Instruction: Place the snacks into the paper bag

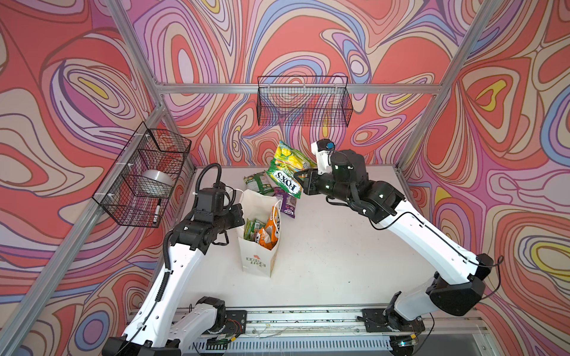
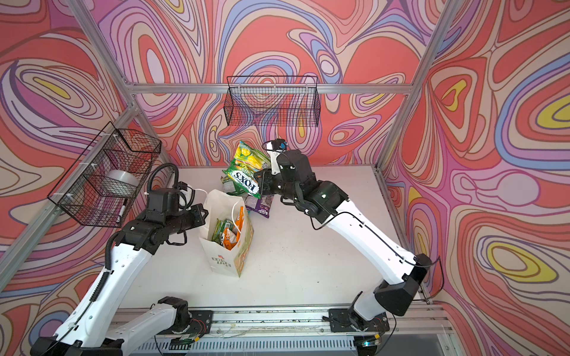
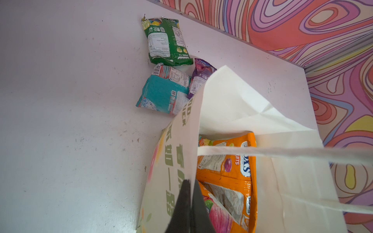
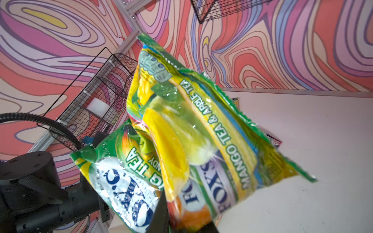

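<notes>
My right gripper [image 1: 304, 178] is shut on a green and yellow Fox's candy bag [image 1: 286, 172], held up in the air behind and right of the paper bag. In the right wrist view the candy bag [image 4: 209, 136] is folded and covers most of the fingers. The white paper bag [image 1: 256, 261] stands upright and open at the left of the table. Inside it show an orange snack bag [image 3: 229, 163] and green packs [image 2: 221, 232]. My left gripper is shut at the paper bag's rim, its fingertips against the thin paper wall.
Behind the paper bag lie a green snack pack [image 3: 167, 40], a teal pack [image 3: 161, 91] and a purple pack [image 3: 201, 73]. Wire baskets [image 1: 304, 106] hang at the back and left. The table's right side is clear [image 1: 356, 249].
</notes>
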